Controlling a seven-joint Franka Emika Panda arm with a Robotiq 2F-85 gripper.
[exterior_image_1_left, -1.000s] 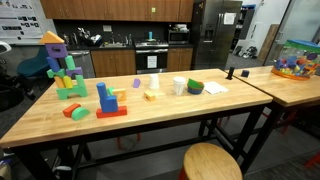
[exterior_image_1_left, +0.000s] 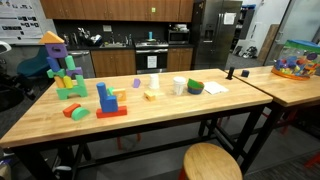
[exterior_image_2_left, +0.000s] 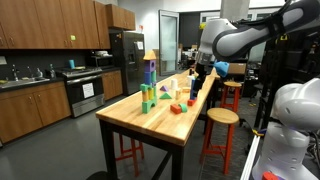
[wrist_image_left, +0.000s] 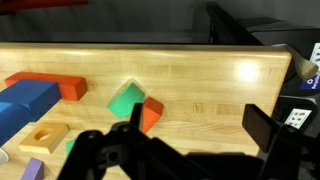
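In the wrist view my gripper stands open above the wooden table (wrist_image_left: 210, 75), bare wood between its fingers. Close by the left finger lie a green block (wrist_image_left: 126, 99) and an orange-red block (wrist_image_left: 151, 113). Farther left are a long red block (wrist_image_left: 58, 83), a blue block (wrist_image_left: 30, 97) and a tan block with a hole (wrist_image_left: 45, 136). A tower of green, blue and purple blocks (exterior_image_1_left: 69, 84), topped by an orange roof-shaped piece (exterior_image_1_left: 53, 38), rises at the table's left end.
White cups (exterior_image_1_left: 178, 86) and a green bowl (exterior_image_1_left: 195, 87) stand toward the table's middle. Wooden stools (exterior_image_2_left: 222, 117) are by its side. A clear tub of colourful pieces (exterior_image_1_left: 298, 60) sits on another table at right. The table's right part is mostly clear.
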